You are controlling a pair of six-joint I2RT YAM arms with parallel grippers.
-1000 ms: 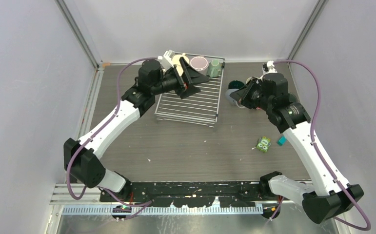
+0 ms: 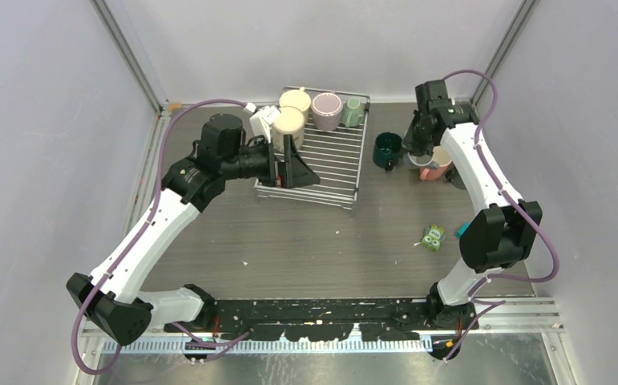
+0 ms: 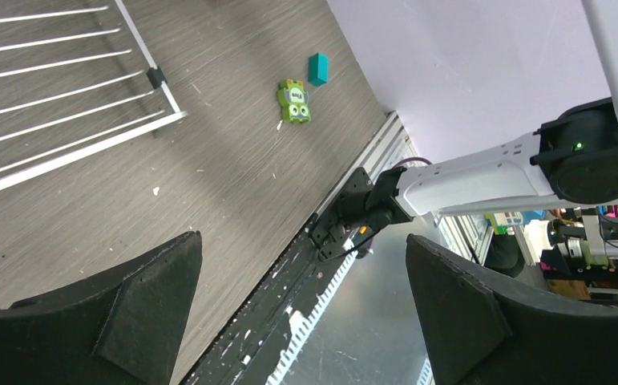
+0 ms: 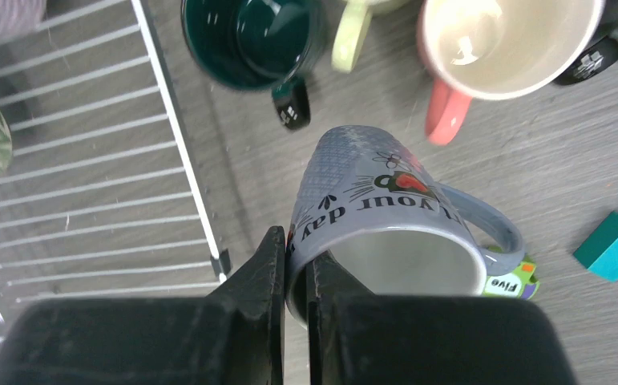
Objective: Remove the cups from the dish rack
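Note:
In the right wrist view a grey-blue mug (image 4: 385, 188) with printed lettering is tilted, its rim pinched by my right gripper. From above, that right gripper (image 2: 418, 146) hides part of the mug, beside the dark green cup (image 2: 387, 150). On the table around it stand a pink-handled cup (image 4: 514, 48) and a pale green-handled one (image 4: 353, 32). My left gripper (image 2: 296, 172) hangs open over the left part of the dish rack (image 2: 333, 172); nothing lies between its fingers. The rack's back holds two cream cups (image 2: 289, 122), a pink cup (image 2: 327, 111) and a green cup (image 2: 353, 112).
A green owl toy (image 2: 433, 237) and a teal block (image 2: 462, 229) lie on the table at right. Walls bound both sides. The table's front middle (image 2: 313, 249) is clear.
My right gripper has moved right with the mug, which has swung round from over the dark green cup. The left arm has drawn back to the left and towards the front, still open.

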